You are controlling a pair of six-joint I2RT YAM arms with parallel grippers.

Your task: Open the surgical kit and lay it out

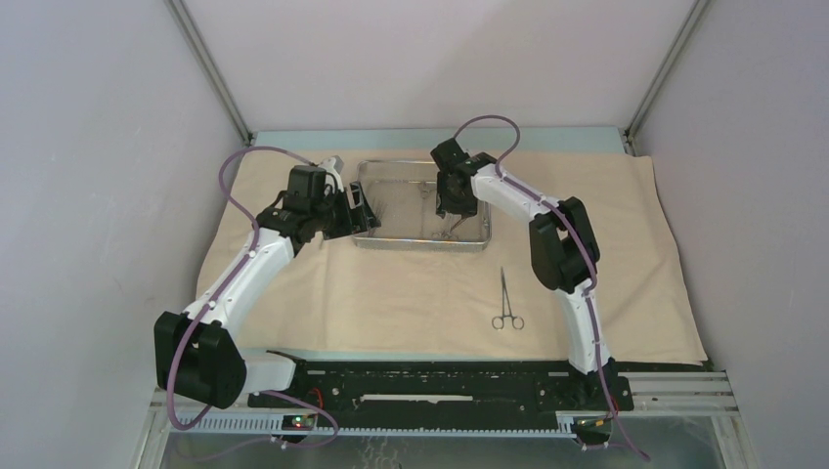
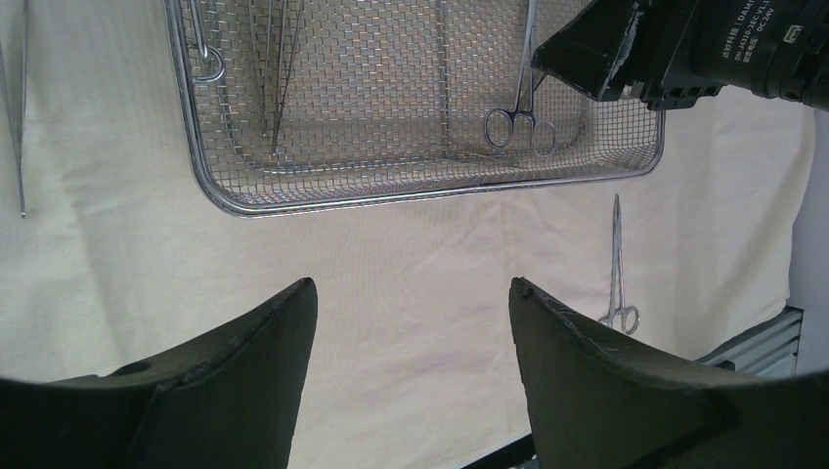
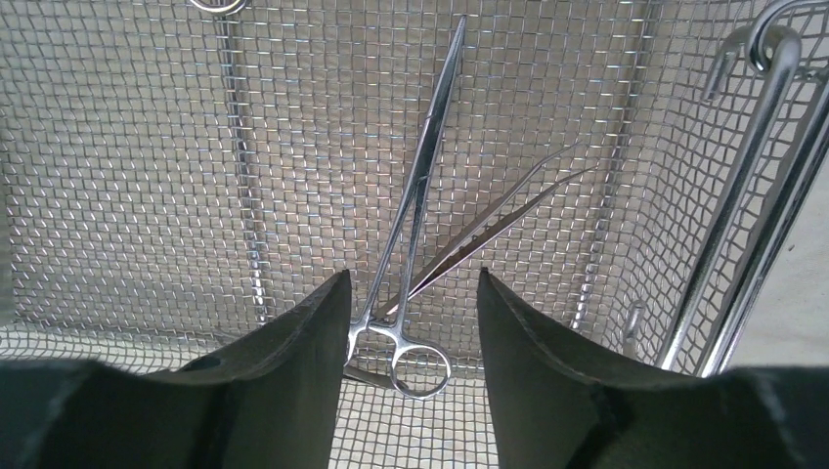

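Note:
A wire-mesh tray stands at the back centre of the cloth. In its right part lie a ring-handled clamp and, partly under it, slim tweezers. My right gripper is open above them, the clamp's rings between its fingers in view but not gripped. Toward the tray's left end lie more slender instruments. Over the front left corner of the tray hangs my left gripper, wide open, only bare cloth visible between its fingers. One clamp rests on the cloth, front right of the tray.
A thin instrument lies on the cloth left of the tray. The tray's metal side handle stands right of the right gripper. Plenty of bare cloth spreads in front of the tray.

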